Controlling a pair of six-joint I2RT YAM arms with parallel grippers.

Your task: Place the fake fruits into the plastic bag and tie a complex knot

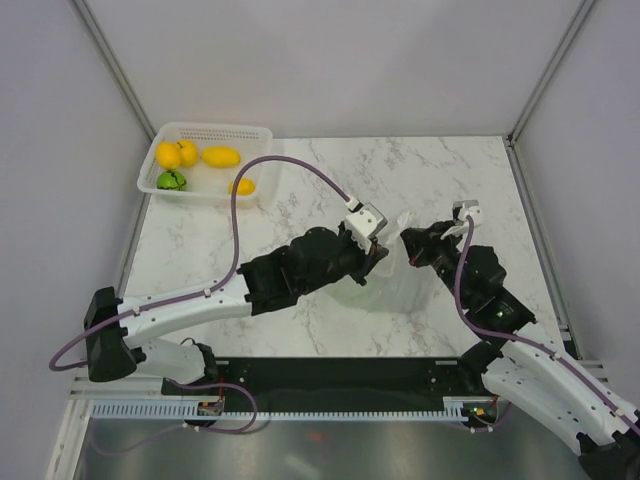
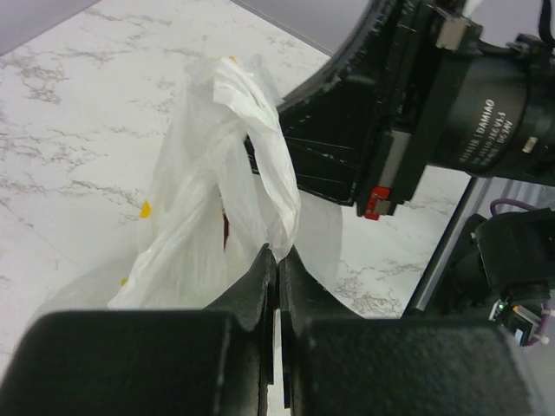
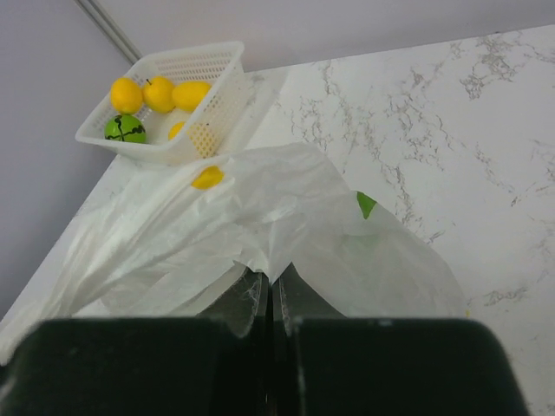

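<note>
The white translucent plastic bag [image 1: 385,300] stands in the middle of the table, yellow and green printed patches showing on it [image 3: 208,178]. My left gripper is shut on a strand of the bag's twisted upper part. Facing it from the right, my right gripper is also shut, with gathered bag plastic at its fingertips. In the top view both grippers are close together over the bag, partly hiding it. In the left wrist view the right gripper's black body stands behind the bag's raised plastic.
A white basket [image 1: 205,132] at the back left holds several fruits, yellow ones and a green one. Bare marble table [image 1: 180,250] lies left of the bag and behind it. The table's front edge runs beneath both arms.
</note>
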